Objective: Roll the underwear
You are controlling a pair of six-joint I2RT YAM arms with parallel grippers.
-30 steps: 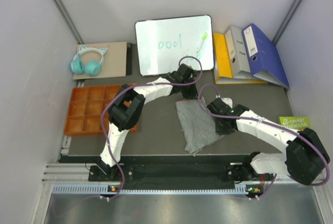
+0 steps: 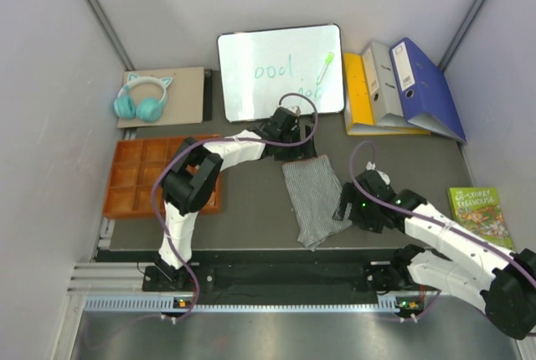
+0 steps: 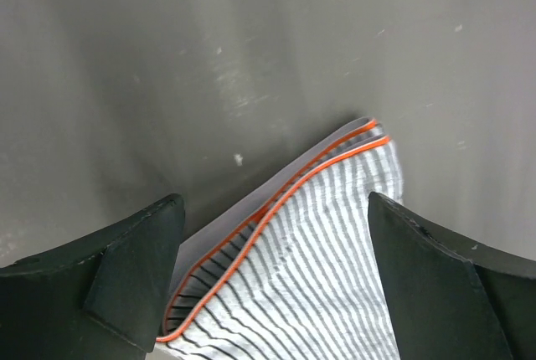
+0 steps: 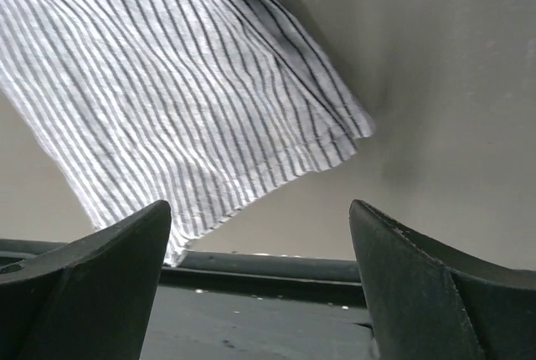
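Observation:
On the grey table lies the striped grey-white underwear (image 2: 315,197), folded to a long flat piece. Its orange-edged waistband end (image 3: 276,209) points to the back, and the narrower end (image 4: 226,159) lies near the table's front edge. My left gripper (image 2: 297,152) is open at the waistband end; in the left wrist view the fingers (image 3: 134,276) stand to either side of the cloth. At the right side of the narrower end, my right gripper (image 2: 346,209) is open too. No cloth shows pinched between the fingers in the right wrist view.
A brown compartment tray (image 2: 138,177) stands at the left. Behind are a whiteboard (image 2: 280,71), headphones (image 2: 144,99) on a box and several binders (image 2: 419,84). A green book (image 2: 480,213) lies at the far right. Bare table shows left of the cloth.
The right gripper has come down toward the front edge and its fingers have opened. The left gripper, open too, has shifted slightly left. The underwear looks unmoved.

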